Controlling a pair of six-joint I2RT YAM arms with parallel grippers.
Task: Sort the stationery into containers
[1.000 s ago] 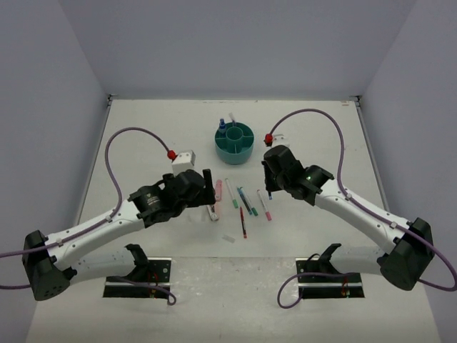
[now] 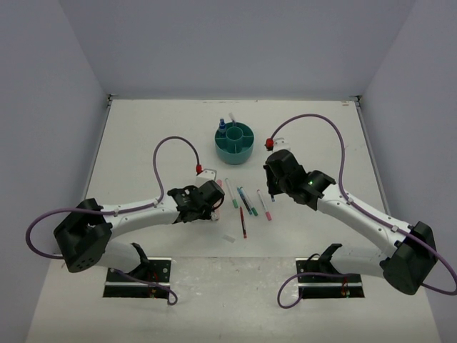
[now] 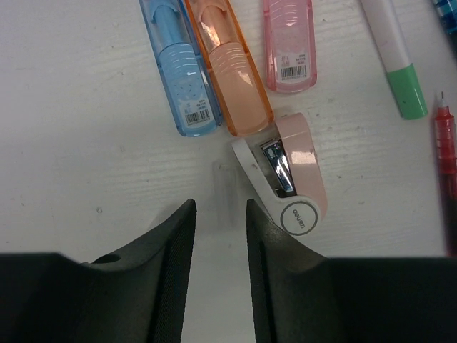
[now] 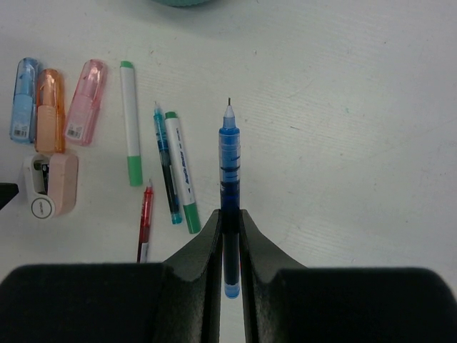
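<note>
In the left wrist view my left gripper stands open, its fingertips left of and below a pink-and-white stapler (image 3: 307, 161). Between the fingertips shows a faint clear strip (image 3: 226, 186); it is not gripped. Beyond lie blue (image 3: 187, 78), orange (image 3: 239, 89) and pink (image 3: 290, 50) highlighters. My right gripper is shut on a blue pen (image 4: 229, 157), its tip pointing away. The round teal container (image 2: 234, 156), divided into compartments, holds a blue item (image 2: 222, 126) and a pale stick (image 2: 232, 117).
Between the arms lie a green-ended marker (image 4: 132, 121), a teal pen (image 4: 166, 161), another white marker (image 4: 182, 168), a red pen (image 4: 146, 221) and a pink-ended marker (image 2: 264, 204). A pale flat piece (image 2: 228, 238) is nearer the front. The table's right side is open.
My left arm has swung to the right and forward, its gripper now by the stapler. The right arm has shifted only slightly, with the blue pen still in it.
</note>
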